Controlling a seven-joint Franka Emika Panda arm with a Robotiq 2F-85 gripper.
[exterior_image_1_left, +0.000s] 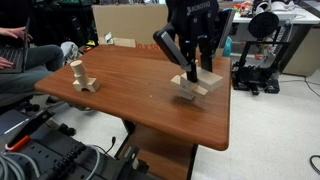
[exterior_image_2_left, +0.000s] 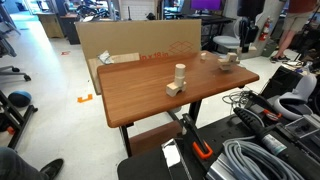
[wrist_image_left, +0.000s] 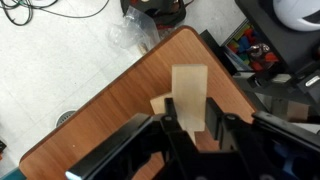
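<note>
A flat, pale wooden block (exterior_image_1_left: 209, 79) is held by my gripper (exterior_image_1_left: 198, 70), which is shut on it. The block is just above and beside the small stack of wooden blocks (exterior_image_1_left: 186, 89) near the table's right front edge; I cannot tell whether they touch. In the wrist view the held block (wrist_image_left: 189, 92) sticks out beyond the fingertips, and part of a stack block (wrist_image_left: 160, 103) shows beneath it to the left. The second exterior view has this stack (exterior_image_2_left: 228, 61) at the table's far right end.
Another wooden structure (exterior_image_1_left: 85, 79) with a cylinder on top stands at the table's left. The brown table (exterior_image_1_left: 135, 95) is clear between both structures. A cardboard panel (exterior_image_2_left: 140, 40) lines one table edge. Cables and equipment (exterior_image_2_left: 265, 150) lie beyond the other edge.
</note>
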